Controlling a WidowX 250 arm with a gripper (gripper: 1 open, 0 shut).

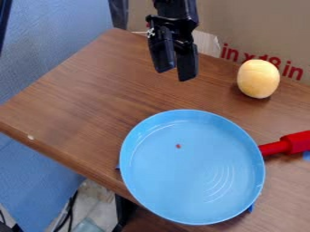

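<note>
My black gripper (173, 62) hangs over the back middle of the wooden table, its two fingers pointing down and apart, with nothing visible between them. In front of it a large light-blue plate (191, 172) lies on the table, a small red speck on it. To the right of the gripper stands a pale yellow, rounded object (258, 79). A red cylindrical object (292, 142) lies at the plate's right edge, its far end out of frame.
The left half of the wooden table (80, 104) is clear. A cardboard box (274, 27) with red printing stands behind. Beyond the table's left edge are blue fabric and some cables below.
</note>
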